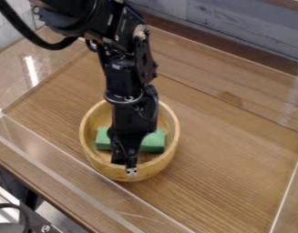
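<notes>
A wooden bowl [165,160] stands near the front middle of the table with a green rectangular block [151,141] lying inside. The black robot arm reaches down from the top over the bowl, and its gripper [129,166] is low at the bowl's front part, in front of the green block and hiding part of it. The gripper looks shut; whether anything thin is between its fingertips is hard to see.
The wooden table [234,127] is bare to the right and left of the bowl. A pale wall [249,27] runs along the back. A black cable or object lies at the lower left edge.
</notes>
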